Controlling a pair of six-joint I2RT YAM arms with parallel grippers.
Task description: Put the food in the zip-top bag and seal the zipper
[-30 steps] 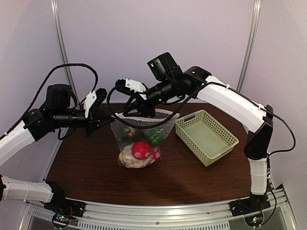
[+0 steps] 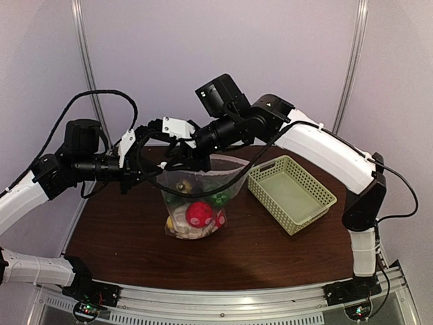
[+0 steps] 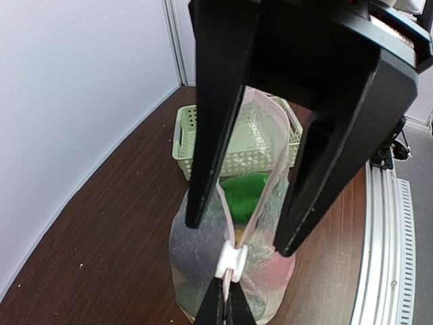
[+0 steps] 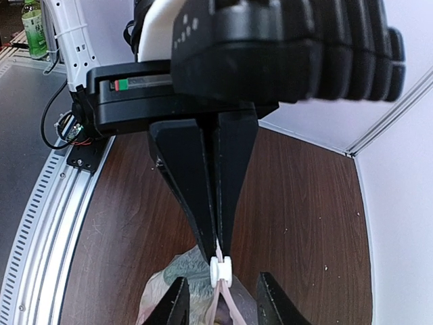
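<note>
A clear zip bag stands upright with red, green and pale food inside. My left gripper is shut on the bag's zipper end by the white slider, which also shows between its fingertips in the right wrist view. My right gripper is part open, its fingertips either side of the slider and the pink zipper strip, just above the bag. In the left wrist view its black fingers loom over the bag's top.
An empty pale green basket sits to the right of the bag. The wooden table is clear in front and at left. Walls enclose the back and sides.
My right gripper has moved left toward my left gripper and the slider at the bag's top corner. The left arm has stayed almost still.
</note>
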